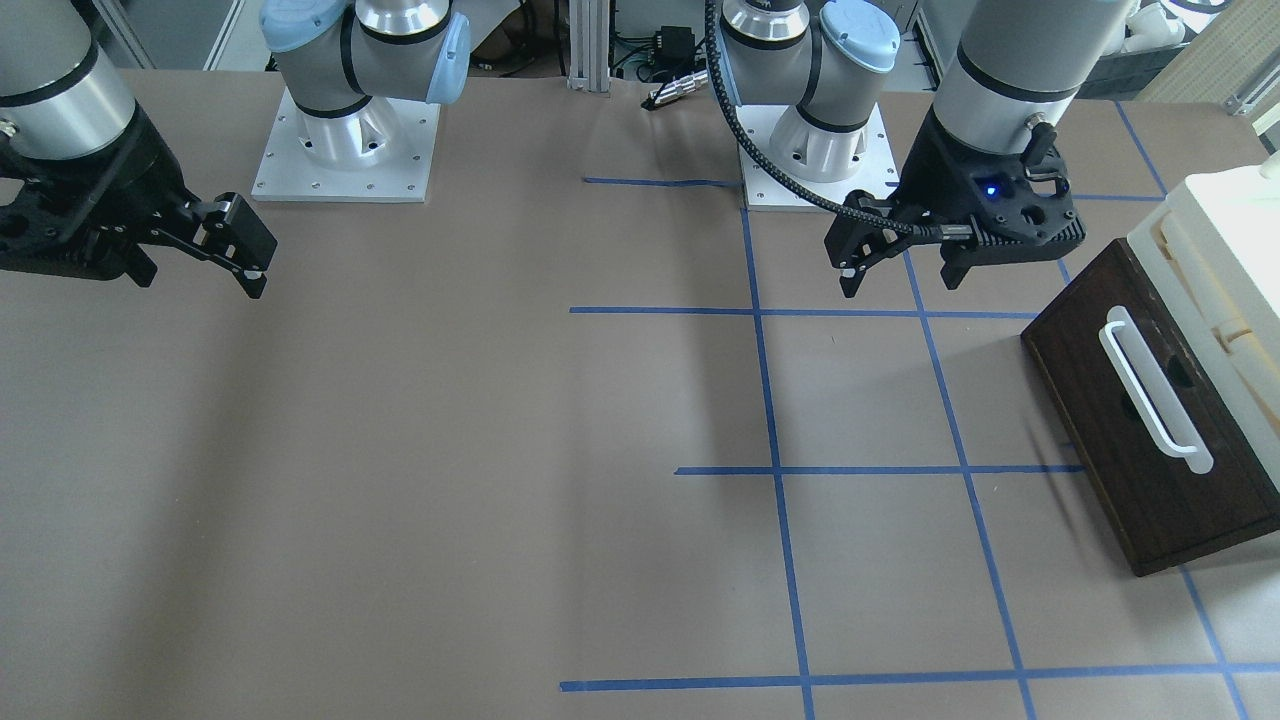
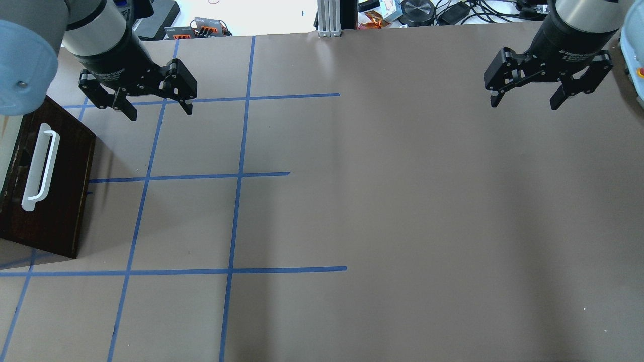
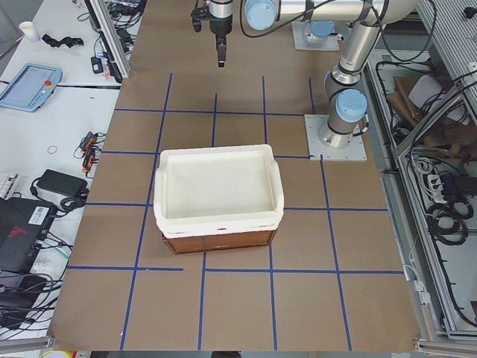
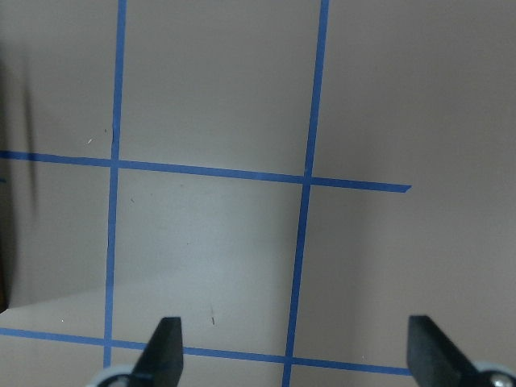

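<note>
My gripper (image 1: 900, 278) (image 2: 160, 114) hangs open over the blue-taped grid on the tabletop, with nothing between its fingers; in the left wrist view its two fingers (image 4: 435, 355) sit at the lower corners over bare table. A box with a dark wood front (image 1: 1140, 480) (image 2: 60, 217), a white handle (image 1: 1149, 384) (image 2: 37, 172) and a cream upper part (image 3: 216, 186) stands on the grid, apart from the gripper.
Another arm's black gripper (image 1: 198, 258) (image 2: 524, 99) hangs over the plain part of the table. The two arms' own bases on white plates (image 1: 342, 180) stand along the edge. The middle of the table is clear.
</note>
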